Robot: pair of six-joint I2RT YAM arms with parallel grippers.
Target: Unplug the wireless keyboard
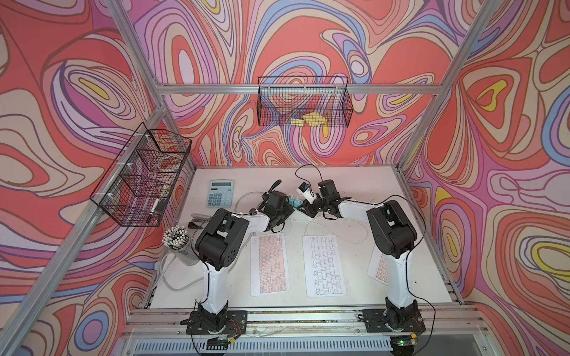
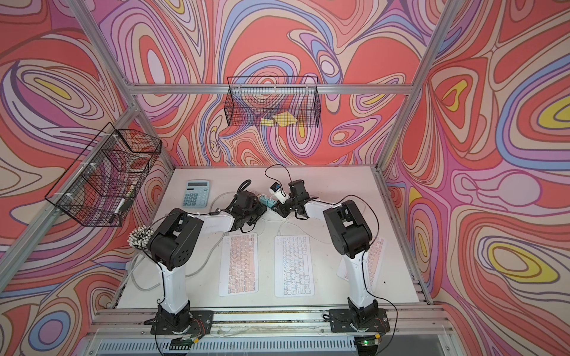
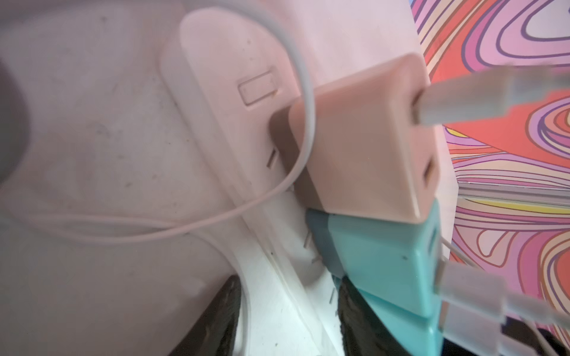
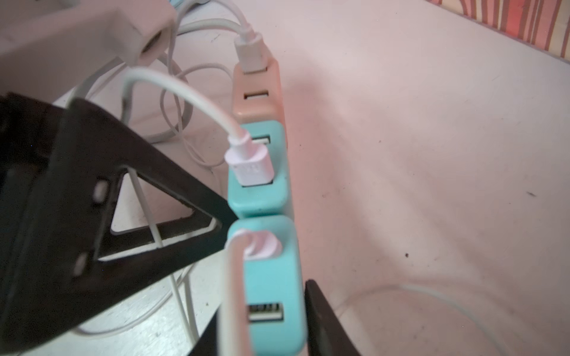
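In the left wrist view, a power strip [image 3: 213, 118] carries pink [image 3: 362, 142] and cyan [image 3: 380, 255] USB chargers with white plugs [image 3: 469, 284]. My left gripper is open low over the strip beside the cyan chargers, the strip's edge and a thin white cable between its fingers. In the right wrist view, my right gripper is shut on the nearest cyan charger [image 4: 270, 284], which has a white cable plugged in. Another cyan charger with a plug [image 4: 252, 166] stands behind it. Two wireless keyboards [image 1: 320, 267] lie at the front middle.
A calculator [image 1: 220, 192] lies back left, near a bundle of white pens or similar items [image 1: 175, 238]. Loose cables cross the table. Another keyboard [image 1: 380, 267] lies at right, partly under my arm. Wire baskets [image 1: 304, 101] hang on the frame. The back right table is clear.
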